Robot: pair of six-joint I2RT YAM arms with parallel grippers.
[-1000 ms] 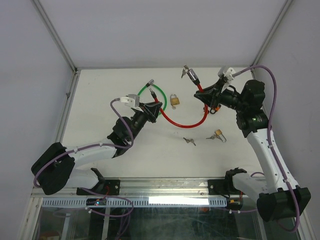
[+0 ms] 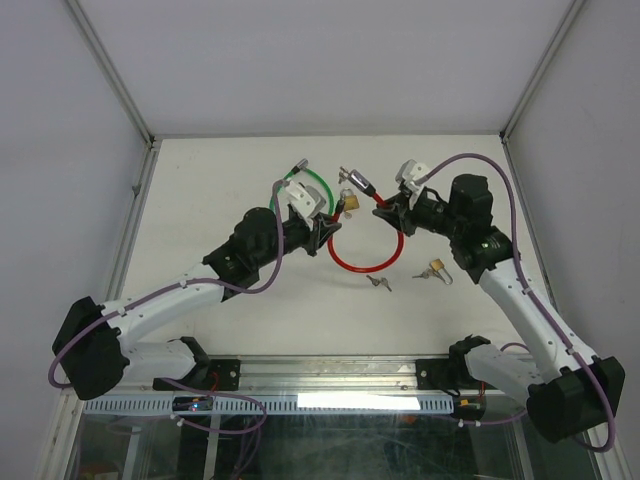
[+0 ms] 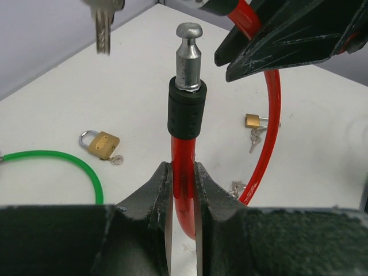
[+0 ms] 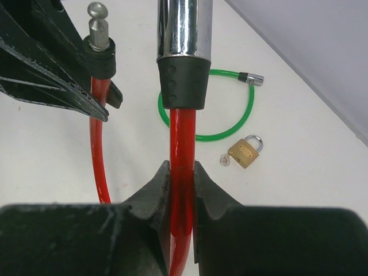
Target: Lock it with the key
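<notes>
My left gripper is shut on one end of the red cable lock, just below its black collar; the bare metal pin [image 3: 188,60] points up. My right gripper is closed around the other end of the red cable, under the chrome lock cylinder [image 4: 185,26]. In the left wrist view, a key [image 3: 103,29] shows at the upper left; in the top view it sits at the cylinder's far end. Pin and cylinder are apart, both held above the table. The red cable [image 2: 365,268] loops between the grippers. The cylinder's pin opening is hidden.
A green cable lock [image 4: 230,131] and a brass padlock [image 4: 244,154] lie behind the grippers. Another brass padlock [image 2: 437,265] with keys is at the right, and loose keys [image 2: 379,283] lie nearer the middle. The front-left table is clear.
Both grippers have moved toward each other, left one rightward, right one leftward and down in view. The left pin has turned from leaning left to leaning right. The cable loop is narrower.
</notes>
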